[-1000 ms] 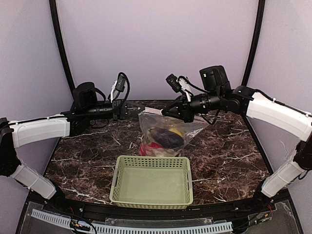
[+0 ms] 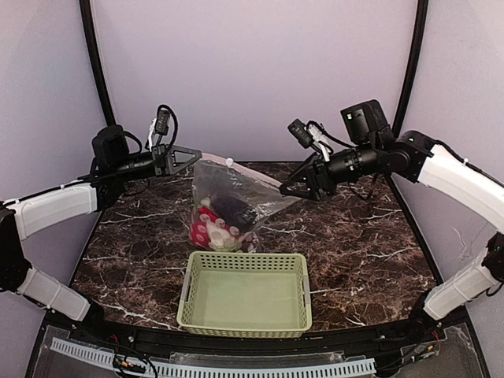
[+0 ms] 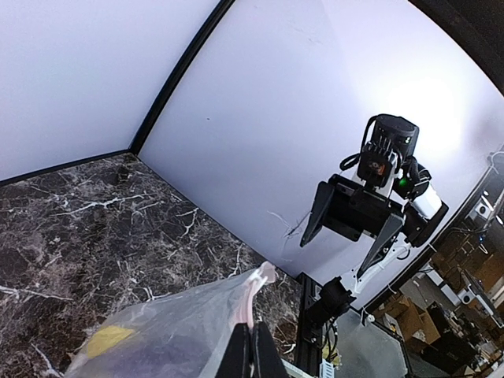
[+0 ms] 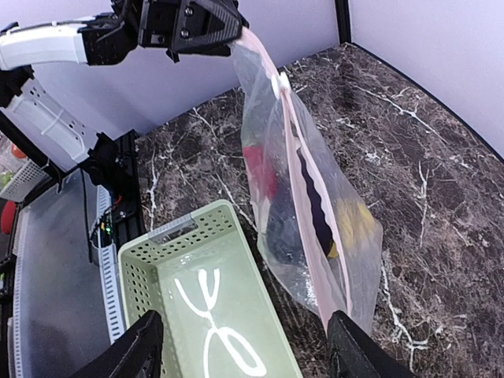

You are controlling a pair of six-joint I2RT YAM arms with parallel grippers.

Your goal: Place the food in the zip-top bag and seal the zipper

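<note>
The clear zip bag (image 2: 236, 205) hangs from my left gripper (image 2: 191, 157), which is shut on its top corner; its pink zipper (image 4: 303, 181) slopes down to the right, with a white slider (image 2: 229, 162) on it. Inside are red, dark and yellow food items, the bottom resting near the table. My right gripper (image 2: 295, 185) is at the right end of the zipper in the top view; in the right wrist view its fingers stand apart, with the bag's pink-zippered end reaching down to the right finger.
A pale green perforated basket (image 2: 244, 291) stands in front of the bag, empty in the top view. The marble table (image 2: 354, 252) is clear on both sides. Walls bound it at the back and sides.
My left gripper has moved left with the bag's corner and risen slightly. My right gripper has moved right, away from the middle of the zipper. The bag has swung left, stretching its top.
</note>
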